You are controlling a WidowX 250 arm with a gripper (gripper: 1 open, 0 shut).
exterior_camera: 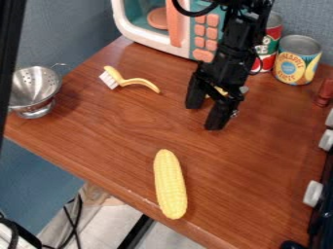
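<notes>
My black gripper point(208, 112) hangs low over the back middle of the wooden table point(117, 146), in front of the toy microwave point(150, 19). Something yellow shows between and behind its fingers, mostly hidden; whether they grip it is unclear. A yellow corn cob point(170, 184) lies near the front of the table. A yellow brush point(140, 82) with white bristles lies to the gripper's left.
Cans point(297, 60) stand at the back right, beside a small red bottle point(325, 92). A steel colander point(33, 92) is at the left edge. A black appliance with white knobs point(313, 195) lines the right. The table's centre is clear.
</notes>
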